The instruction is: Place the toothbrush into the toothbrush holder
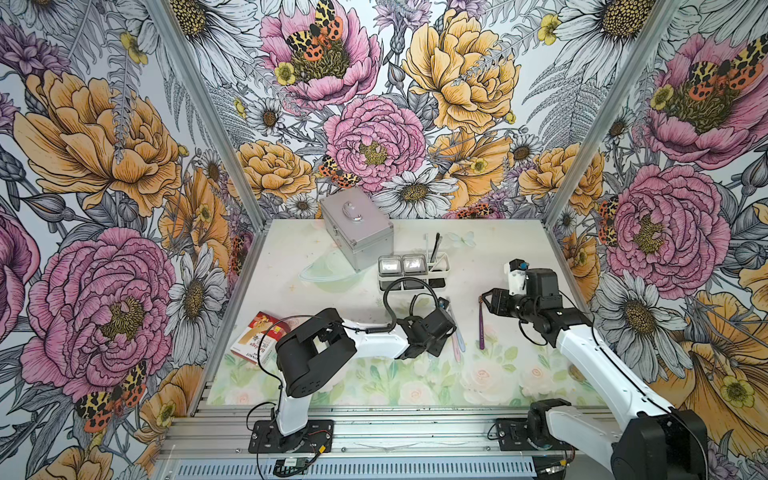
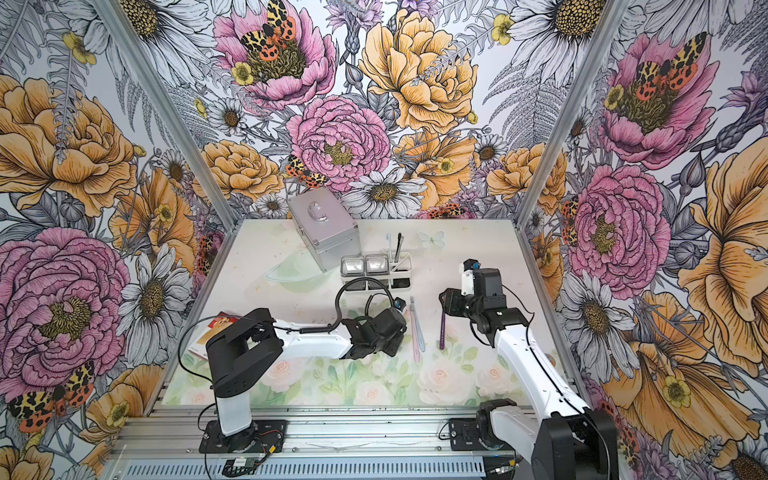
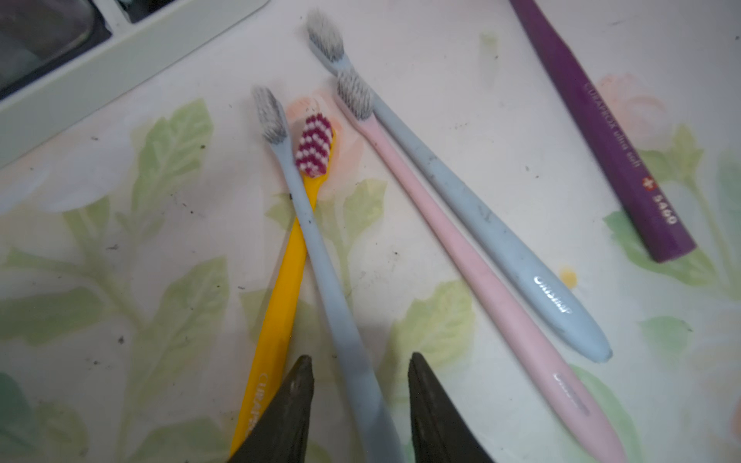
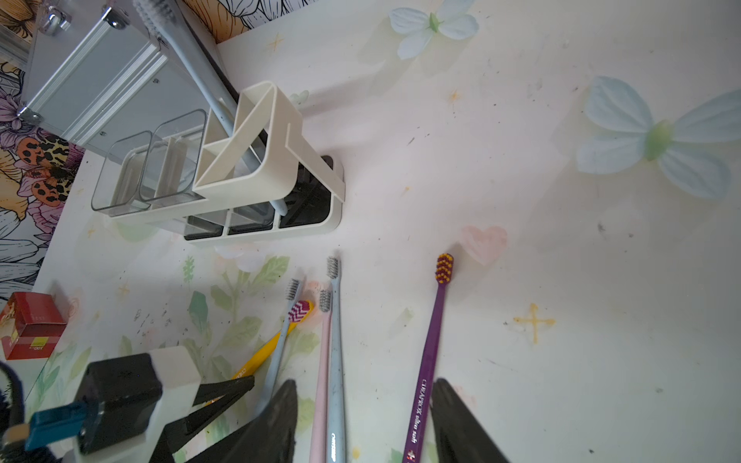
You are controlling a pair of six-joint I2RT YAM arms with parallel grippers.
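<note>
Toothbrushes lie on the table. In the left wrist view my open left gripper hangs over a light blue toothbrush (image 3: pixel 332 293), a fingertip on either side of its handle. That brush crosses a yellow one (image 3: pixel 276 324); a pink (image 3: pixel 494 285) and another blue (image 3: pixel 532 277) lie to their right, a purple (image 3: pixel 602 131) farther right. The white toothbrush holder (image 4: pixel 262 185), holding upright brushes and clear cups, stands behind them. My right gripper is open above the table near the purple brush, nothing between its fingers.
A silver case (image 1: pixel 360 240) stands at back left. A red-and-white box (image 1: pixel 252 340) lies at front left, partly behind the left arm. The table's back right is clear.
</note>
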